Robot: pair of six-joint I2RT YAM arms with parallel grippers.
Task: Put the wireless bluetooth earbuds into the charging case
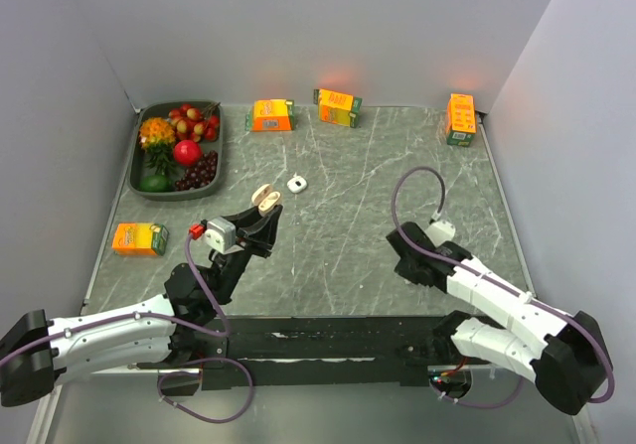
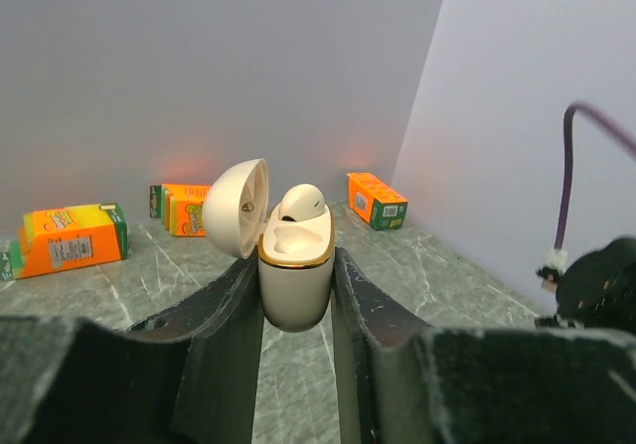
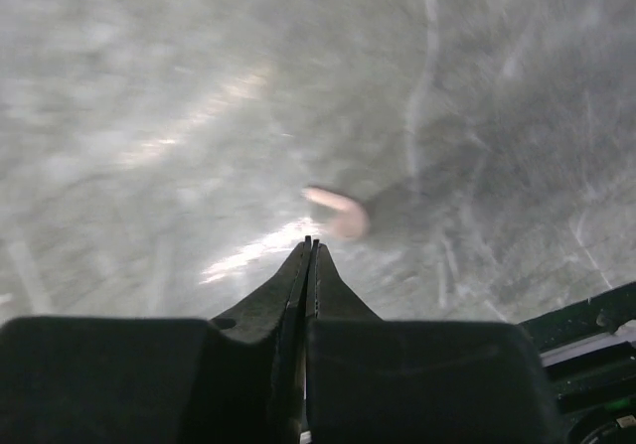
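Observation:
My left gripper is shut on the cream charging case [image 2: 293,295], raised above the table with its lid open; a rounded earbud top [image 2: 301,202] shows in one well. From above, the case [image 1: 268,202] sits at the tip of the left arm. My right gripper is shut, low over the right of the table, nothing between its fingers. Just beyond its tips a small pinkish earbud [image 3: 346,218] lies on the table, slightly blurred; in the top view it is hidden by the arm.
A small white object [image 1: 296,184] lies mid-table. A fruit tray [image 1: 139,181] stands at the back left. Orange boxes [image 1: 271,115] line the back, with another box [image 1: 139,238] at the left. The centre of the marble table [image 1: 338,235] is otherwise clear.

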